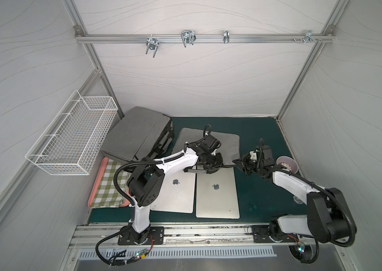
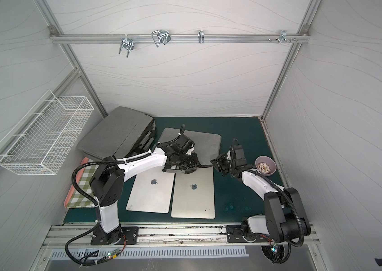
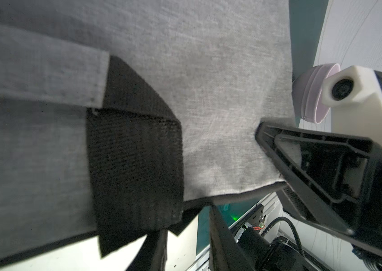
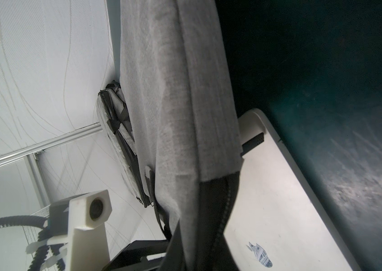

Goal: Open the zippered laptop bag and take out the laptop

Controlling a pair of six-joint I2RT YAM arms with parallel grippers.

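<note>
A grey fabric laptop bag with dark edging lies at the table's middle, behind two silver laptops. My right gripper is shut on the bag's front right corner, as the right wrist view also shows with fabric between its fingers. My left gripper is over the bag's front edge, beside a black fabric band; its fingertips at the bottom of the left wrist view stand part open, with nothing clear between them.
A larger grey case fills the back left, above a checked cloth. A white wire basket hangs on the left wall. A pink bowl stands at the right edge. The table behind the bag is clear.
</note>
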